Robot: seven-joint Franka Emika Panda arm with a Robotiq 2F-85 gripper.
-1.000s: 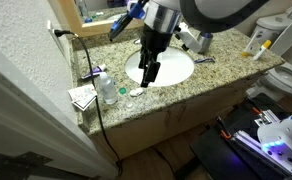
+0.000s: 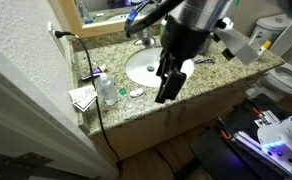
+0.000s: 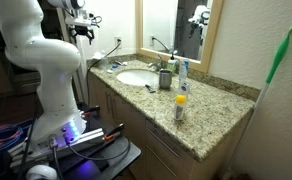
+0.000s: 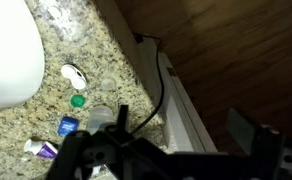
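In exterior view 1 my gripper (image 2: 162,84) hangs above the front edge of the counter, near the white sink (image 2: 146,72). Its fingers stand apart, with nothing visible between them. The wrist view shows the open gripper over the counter edge and dark floor. Left of it on the granite lie a small white double-lobed item (image 4: 74,75), a green round piece (image 4: 78,101), a clear bottle (image 4: 100,117), a blue-topped item (image 4: 67,126) and a purple-and-white item (image 4: 41,149). All sit apart from the fingers.
A black cable (image 2: 94,75) runs down over the counter's left side, close to the wall. White packets (image 2: 83,97) lie there too. Farther along the counter stand a metal cup (image 3: 166,79), a clear bottle (image 3: 183,74) and a yellow-capped container (image 3: 180,108). The counter's near end is bare.
The counter items have not visibly moved.
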